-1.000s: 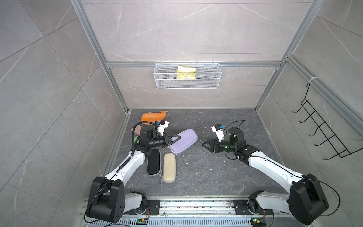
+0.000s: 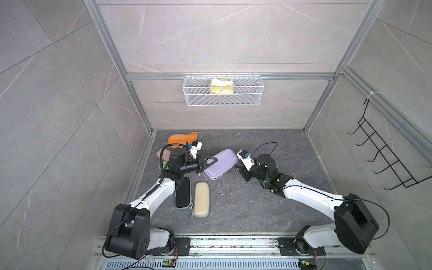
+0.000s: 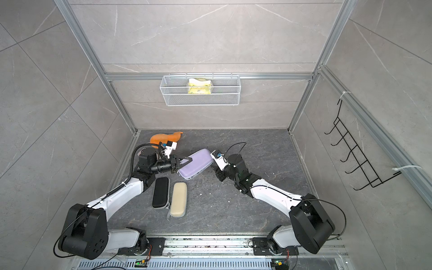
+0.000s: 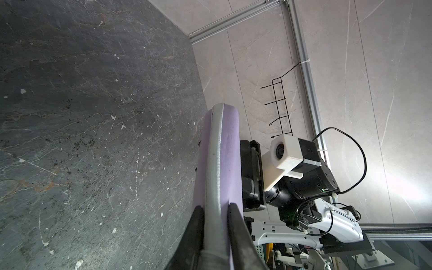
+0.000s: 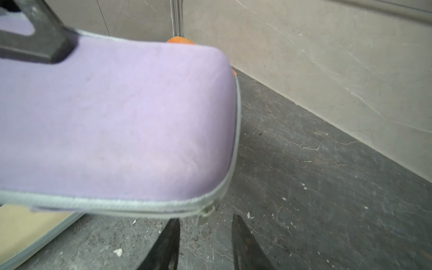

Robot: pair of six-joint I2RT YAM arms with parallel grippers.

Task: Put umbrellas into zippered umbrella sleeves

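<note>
A lavender zippered case (image 2: 222, 164) is held up off the grey floor, tilted, between both arms. My left gripper is shut on its edge, one finger on each face, as the left wrist view shows. At the case's far end, my right gripper has its fingers apart. A small zipper pull (image 5: 205, 213) hangs from the case's lower corner, just above the gap between those fingers; nothing is gripped there. The case's zipper seam looks closed where visible. A black case (image 2: 183, 194) and a cream case (image 2: 202, 199) lie side by side on the floor.
An orange item (image 2: 183, 139) lies by the back left corner, with green and pinkish items partly behind my left arm. A white wire basket (image 2: 222, 100) hangs on the back wall and a black hook rack (image 2: 380, 150) on the right wall. Front-centre floor is clear.
My right gripper has moved left and turned to the end of the lavender case. The case has shifted slightly right and towards the back, with my left gripper still on it.
</note>
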